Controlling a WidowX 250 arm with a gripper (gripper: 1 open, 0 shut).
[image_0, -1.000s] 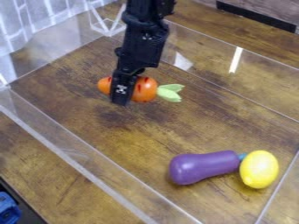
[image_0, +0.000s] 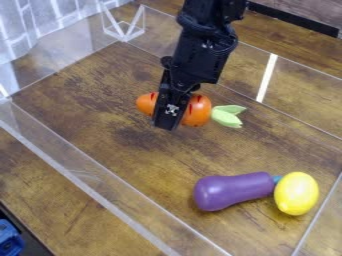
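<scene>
My black gripper (image_0: 175, 98) is shut on an orange toy carrot (image_0: 197, 110) with pale green leaves (image_0: 227, 117), held around the middle of the wooden surface (image_0: 94, 150). The carrot shows on both sides of the fingers. Toward the lower right lie a purple toy eggplant (image_0: 230, 192) and a yellow lemon-like toy (image_0: 297, 194), close together.
A clear plastic wall (image_0: 80, 190) runs along the lower left, with a blue object (image_0: 8, 240) outside it in the corner. A clear plastic corner piece stands at the back left. The left and centre floor is mostly clear.
My gripper, with the carrot in it, has moved to the right and slightly toward the front. The eggplant and yellow toy have not moved.
</scene>
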